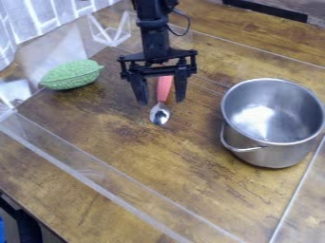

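Note:
My black gripper (159, 82) hangs over a spoon with a pink handle (162, 111) lying on the wooden table (140, 180), its silver bowl toward the front. The two fingers stand apart on either side of the handle, above it, with nothing seen held between them; the gripper is open.
A large steel pot (271, 123) with side handles stands on the right. A green leaf-patterned object (70, 75) lies at the left. Clear plastic strips or edges run along the table's borders. The front middle of the table is bare.

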